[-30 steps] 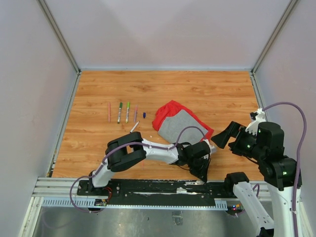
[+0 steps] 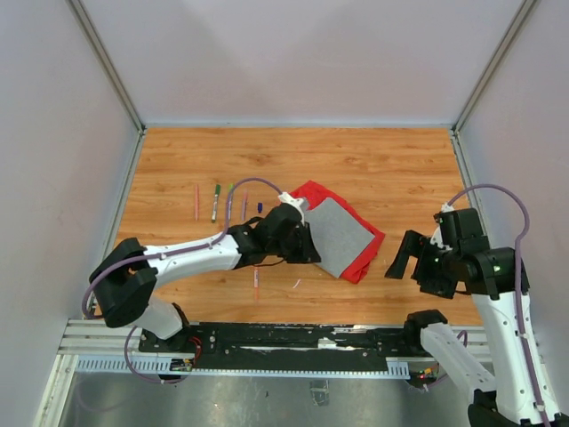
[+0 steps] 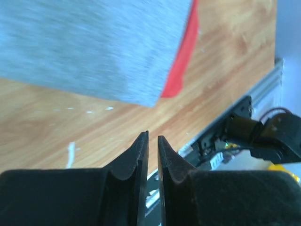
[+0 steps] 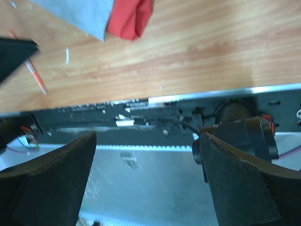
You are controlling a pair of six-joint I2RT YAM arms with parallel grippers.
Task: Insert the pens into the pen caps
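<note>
In the top view, several slim pens lie at the left of the table, among them an orange one point(image 2: 196, 203), a dark green one point(image 2: 216, 204), a yellow-green one point(image 2: 230, 201) and a purple one point(image 2: 244, 206). A small blue piece point(image 2: 260, 207), perhaps a cap, sits beside them. Lower down is a pink-orange pen point(image 2: 256, 281), partly under my left arm. Above the left part of the cloth hangs my left gripper, its fingers narrowly apart and empty. My right gripper is part open at the table's right front, holding nothing.
A grey and red cloth point(image 2: 340, 235) lies mid-table. A tiny pale strip point(image 2: 296, 284) rests in front of it. Black rail point(image 2: 267, 347) runs along the front edge. Free wood spreads at the back and right.
My left gripper has swung left and back from the cloth's front right corner, and its arm now covers a white stick. The right arm has shifted slightly left and forward.
</note>
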